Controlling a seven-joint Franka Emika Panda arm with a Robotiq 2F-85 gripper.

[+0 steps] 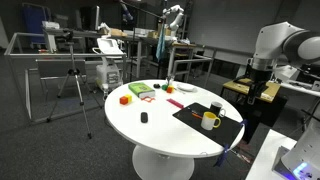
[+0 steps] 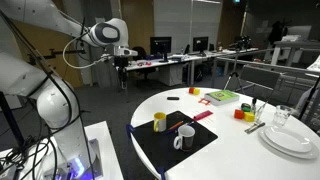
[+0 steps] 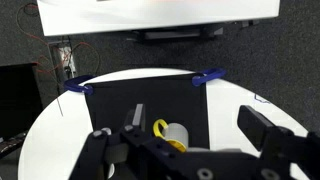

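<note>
A yellow mug [image 1: 209, 121] and a white mug [image 2: 185, 137] stand on a black mat [image 2: 205, 136] on the white round table. My gripper [image 1: 250, 92] hangs at the robot's side of the table, well above and apart from both mugs. Its black fingers [image 3: 138, 116] are spread wide in the wrist view, so it is open. Part of the yellow mug [image 3: 175, 135] shows low between them in that view, while the gripper body hides what lies nearer the bottom edge. A small orange-red item [image 2: 174, 126] also lies on the mat.
Blue clamps [image 3: 210, 76] grip the table's edge by the mat. Elsewhere on the table are a dark object [image 1: 144, 117], a green box [image 2: 222, 97], colored blocks, a glass [image 2: 281, 115] and white plates [image 2: 288, 143]. Bare tabletop lies left of the mat in exterior view 1.
</note>
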